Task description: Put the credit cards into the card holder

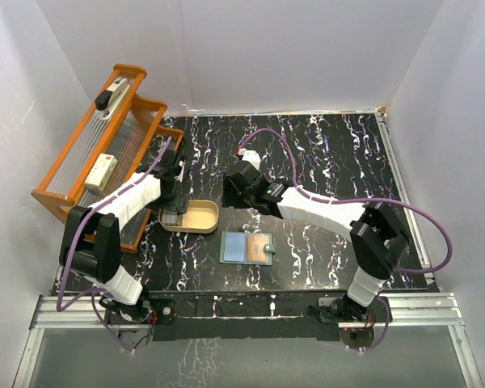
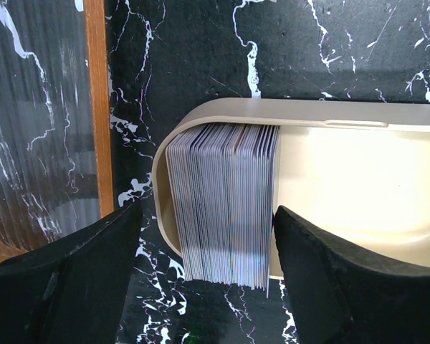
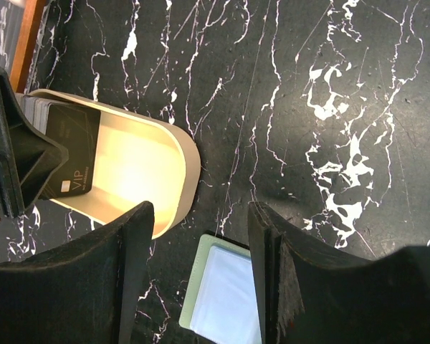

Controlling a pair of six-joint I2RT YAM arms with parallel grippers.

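A stack of cards stands on edge at the left end of a cream box; in the right wrist view the front one is dark with "VIP" [image 3: 72, 150]. My left gripper is part open over the stack, one finger against its right side. The blue and tan card holder [image 1: 246, 247] lies open in front, between the arms. My right gripper hangs open, empty, above the table beside the box.
A wooden shelf rack [image 1: 97, 149] with small devices stands at the left, close to the box. The back right of the marble table [image 1: 339, 145] is clear.
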